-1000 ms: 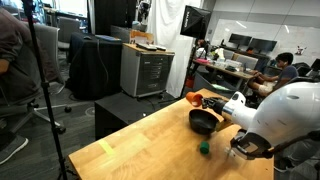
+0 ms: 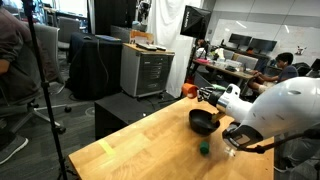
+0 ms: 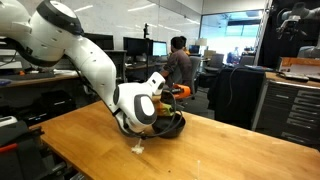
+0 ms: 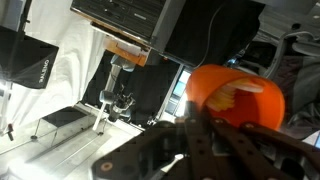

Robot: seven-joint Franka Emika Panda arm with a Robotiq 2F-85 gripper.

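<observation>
An orange cup (image 2: 189,90) is held up above the far side of the table, near a black bowl (image 2: 203,122). My gripper (image 2: 201,95) is shut on this cup, with the arm reaching in from the right. In the wrist view the orange cup (image 4: 266,106) fills the right side, and something yellow-orange shows inside it. The finger contact is too dark to make out there. Exterior view 2 shows the black bowl (image 3: 172,126) beside the arm's wrist; its contents are mostly hidden.
On the table (image 2: 140,145), a small green object (image 2: 204,147) sits in front of the bowl. A small pale item (image 3: 138,149) lies near the arm. The table's left part is bare. Beyond its far edge stands a grey cabinet (image 2: 143,72), and a person (image 2: 282,66) sits behind.
The orange cup has moved slightly up and left in exterior view 1, and the arm's wrist has turned. The bowl and the green object stay where they were.
</observation>
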